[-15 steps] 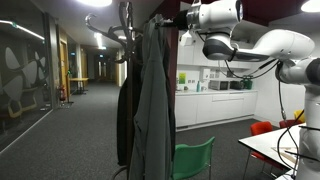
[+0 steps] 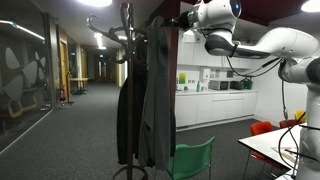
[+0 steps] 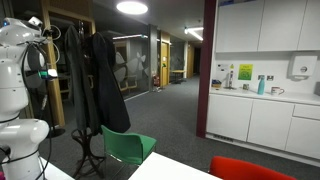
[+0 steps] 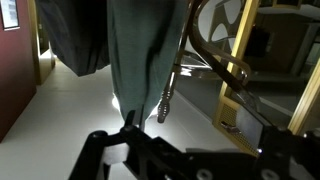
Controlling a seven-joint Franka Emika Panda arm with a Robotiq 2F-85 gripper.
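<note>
A dark grey-green coat (image 2: 158, 100) hangs from the coat stand (image 2: 128, 80), beside a black coat (image 2: 124, 115). In exterior view 2 the coat stand (image 3: 90, 160) shows its curved base under the dark coats (image 3: 105, 75). My gripper (image 2: 178, 21) is close to the top of the stand, on its right in exterior view 1. The wrist view has the gripper open with its fingers apart; the grey-green coat (image 4: 145, 50) and a curved hook (image 4: 215, 62) lie beyond. Exactly where the coat is hooked is hard to see.
A green chair (image 3: 130, 147) stands near the rack. The white table (image 3: 175, 170) and red chair (image 3: 245, 168) are in front of the white kitchen cabinets (image 3: 250, 120). Open carpeted floor (image 2: 80, 110) runs down the corridor.
The grey-green coat's lower end has come up into view and more of the stand's pole and base shows. My gripper has shifted slightly right, away from the stand's top.
</note>
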